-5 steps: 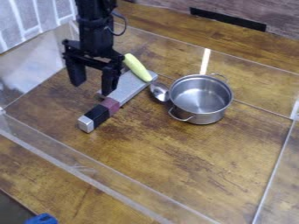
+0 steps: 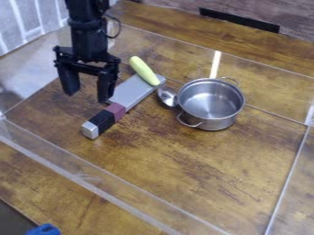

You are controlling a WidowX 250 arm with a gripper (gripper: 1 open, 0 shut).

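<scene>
The black robot arm comes in from the top and ends in its gripper (image 2: 86,84) at upper left, low over the wood table, left of a long grey bar (image 2: 141,93) with a dark and purple lower end. The two finger parts are apart and hold nothing. A yellow-green elongated object (image 2: 142,69) lies beside the bar's upper end. A steel pot (image 2: 208,104) with side handles stands to the right, with a small silver utensil (image 2: 168,96) at its left.
The wooden table (image 2: 208,184) is clear across the front and right. Clear panels edge it at left and right. A blue object (image 2: 44,229) sits at the bottom left corner.
The arm and gripper have moved slightly left over the last second. The pot, bar and yellow-green object have stayed in place.
</scene>
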